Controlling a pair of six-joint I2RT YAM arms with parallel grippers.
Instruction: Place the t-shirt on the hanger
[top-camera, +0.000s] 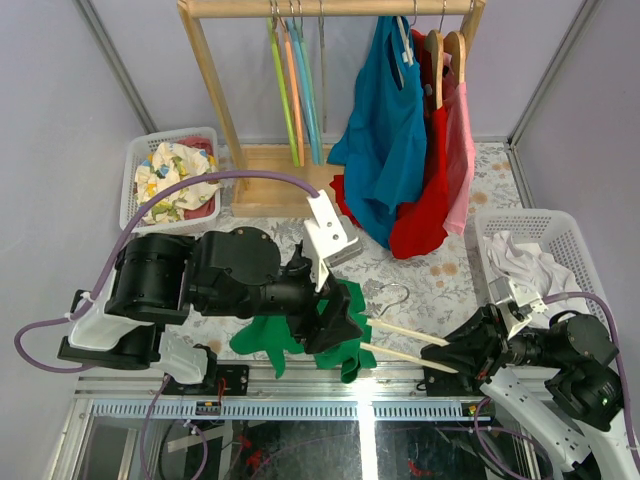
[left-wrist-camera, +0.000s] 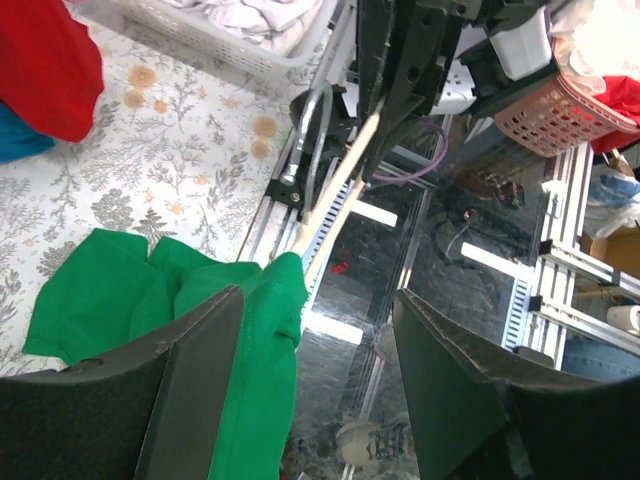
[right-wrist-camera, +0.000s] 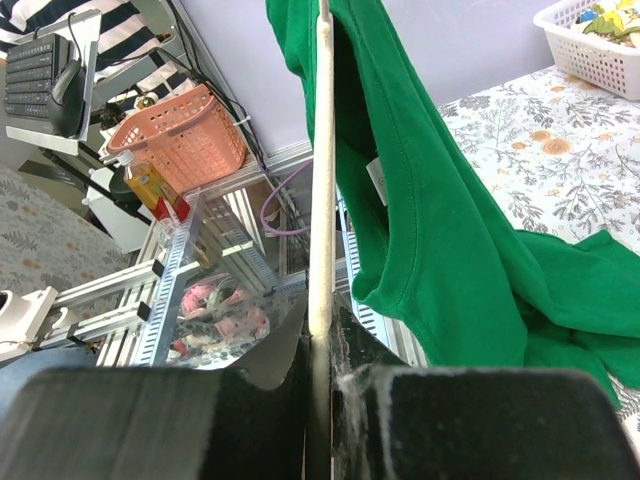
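Note:
My right gripper (top-camera: 445, 352) is shut on a pale wooden hanger (top-camera: 400, 330), which reaches leftward to a green T-shirt (top-camera: 260, 338). One end of the hanger meets the raised edge of the shirt, as the left wrist view shows the green cloth (left-wrist-camera: 270, 290) around it. In the right wrist view the hanger bar (right-wrist-camera: 322, 200) stands upright in front of the shirt's open edge (right-wrist-camera: 400, 230). Over the shirt, my left gripper is open, its fingers (left-wrist-camera: 190, 380) apart. Its left finger overlaps the cloth in view; nothing is clamped between them.
A wooden rack (top-camera: 330, 8) at the back carries empty coloured hangers, a blue garment (top-camera: 390, 130), and red and pink ones. White baskets stand left (top-camera: 130, 190) and right (top-camera: 560, 235) with cloth inside. Patterned table surface (top-camera: 440, 290) shows between shirt and right basket, with the hanger's metal hook in front of it.

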